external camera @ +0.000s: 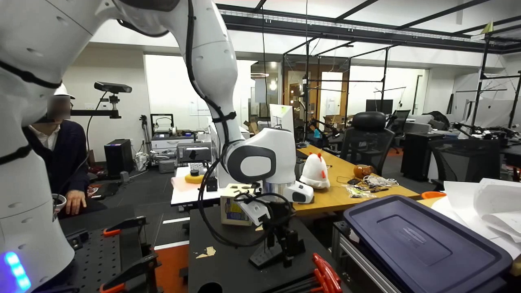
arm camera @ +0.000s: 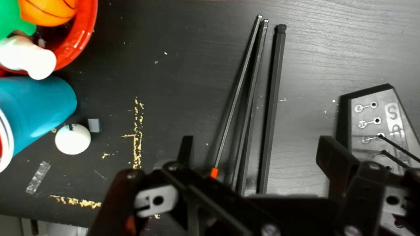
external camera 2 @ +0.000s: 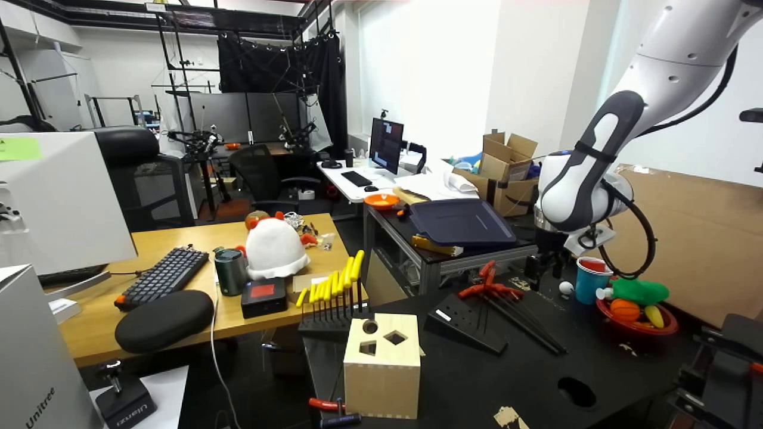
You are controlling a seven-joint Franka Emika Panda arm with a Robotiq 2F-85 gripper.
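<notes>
My gripper is open, its two black fingers well apart and nothing between them. In the wrist view, several long dark hex rods (arm camera: 272,98) lie on the black table, running from near the top down behind the gripper body. Their red handles (external camera 2: 493,289) show in exterior view 2. A black slanted holder (arm camera: 372,118) with numbered holes lies right of the rods, partly hidden by my right finger; thin rods stand in it. In exterior view 1 the gripper (external camera: 282,244) overlaps the holder (external camera: 266,256), so the clearance is hard to tell.
A teal cup (arm camera: 37,106), a white ball (arm camera: 73,139) and a red bowl of toys (arm camera: 84,31) lie left in the wrist view. A wooden shape box (external camera 2: 382,379) and a rack of yellow-handled tools (external camera 2: 332,325) stand at the table's other end.
</notes>
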